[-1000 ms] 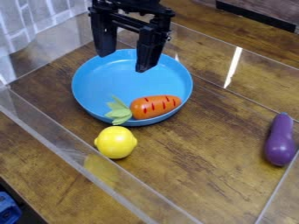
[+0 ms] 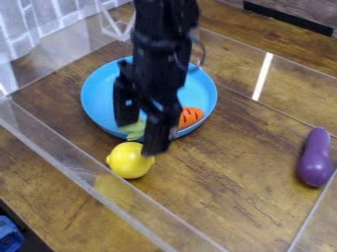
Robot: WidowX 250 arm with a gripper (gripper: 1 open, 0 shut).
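My black gripper (image 2: 148, 118) reaches down from the top of the camera view over the blue bowl (image 2: 99, 94), blurred by motion, its fingers open. Behind it, an orange carrot (image 2: 188, 115) with green leaves lies in the bowl, partly hidden. A yellow lemon (image 2: 129, 160) sits on the wooden table just in front of the bowl, a little below the fingertips.
A purple eggplant (image 2: 314, 157) lies at the right of the table (image 2: 224, 197). Clear transparent edges run along the left and lower right. The table's middle right is clear.
My gripper has come down and forward from above the back of the bowl toward its front and the lemon, now covering much of the bowl and carrot.
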